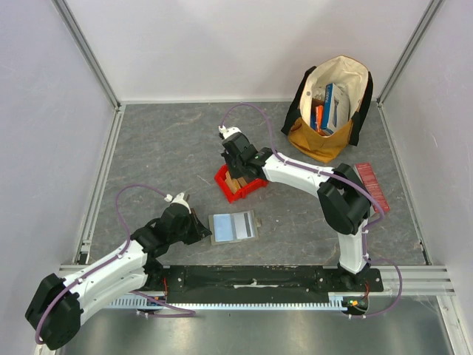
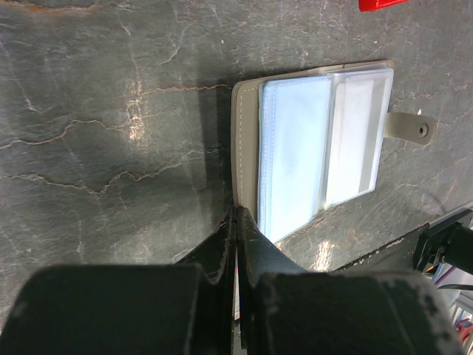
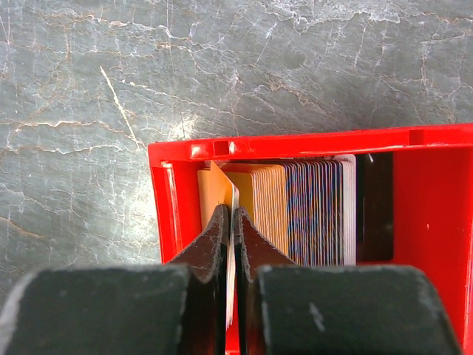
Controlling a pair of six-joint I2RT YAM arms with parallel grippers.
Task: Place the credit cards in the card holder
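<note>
The card holder (image 2: 247, 148) lies open on the table, with a clear bluish sleeve and a strap with a snap (image 2: 410, 128). My left gripper is shut, its fingertips at the holder's left edge; whether the thin cover sits between them is hidden. Upright cards (image 3: 310, 211), tan and dark, fill part of the red box (image 3: 421, 140). One orange card (image 3: 224, 194) leans apart from the row at the box's left end. Over it is my right gripper, shut, its tips against that card's pale edge, with no clear hold visible.
A bag (image 1: 321, 140) with books stands at the back right. The red and white flat item (image 1: 372, 187) lies at the right edge. Clear table surrounds the red box on its left and behind, and lies left of the holder.
</note>
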